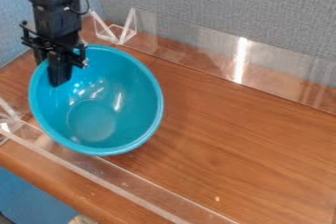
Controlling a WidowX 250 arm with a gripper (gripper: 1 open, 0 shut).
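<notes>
A large teal bowl (112, 120) is tilted toward the camera on the left side of the wooden table. My black gripper (61, 63) is shut on its upper-left rim, with the fingertips partly hidden at the bowl. Whether the bowl's bottom touches the table I cannot tell.
Clear plastic walls (241, 61) run along the back and front of the table. A clear plastic bracket (116, 29) stands at the back left. The right and middle of the table are bare.
</notes>
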